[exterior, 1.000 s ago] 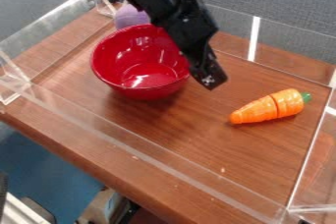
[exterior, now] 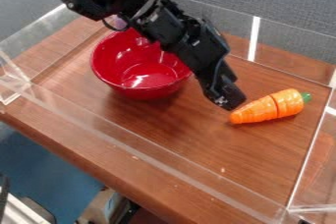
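The black robot arm reaches down from the top left, and its gripper (exterior: 223, 95) hangs just above and left of an orange toy carrot (exterior: 264, 108) with a green top, which lies on the wooden surface. A red bowl (exterior: 129, 76) stands to the left, partly behind the arm. Whether the fingers are open or shut is hard to make out.
A small purple object at the back left is mostly hidden by the arm. Clear plastic walls (exterior: 320, 159) border the wooden surface (exterior: 171, 149), whose front middle is free.
The gripper has moved right and down from beside the bowl toward the carrot. The bowl and carrot have stayed in place.
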